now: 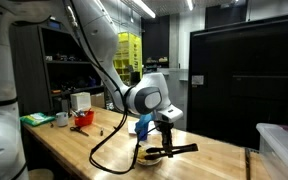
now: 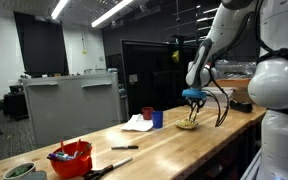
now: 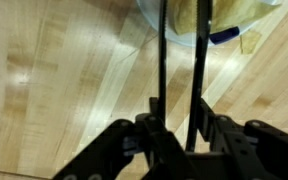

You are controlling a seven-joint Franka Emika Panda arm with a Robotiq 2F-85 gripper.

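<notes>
My gripper (image 1: 166, 143) points down over the table and is shut on a dark tongs-like utensil (image 1: 180, 149). In the wrist view, two long dark bars of this utensil (image 3: 199, 65) run from the gripper toward the top, with a gap between them. Their far ends reach over a pale bowl or plate (image 3: 187, 39) holding yellowish, chip-like pieces (image 3: 242, 11). Exterior view 2 has the same plate (image 2: 187, 126) below the gripper (image 2: 194, 103). Whether the utensil touches the food cannot be told.
A red container (image 2: 71, 162) with tools, a dark-handled tool (image 2: 107, 168), a blue cup (image 2: 157, 119) and a white cloth (image 2: 137, 123) are on the table. A translucent bin (image 1: 282, 145) stands at the right. Bare wood lies around the plate.
</notes>
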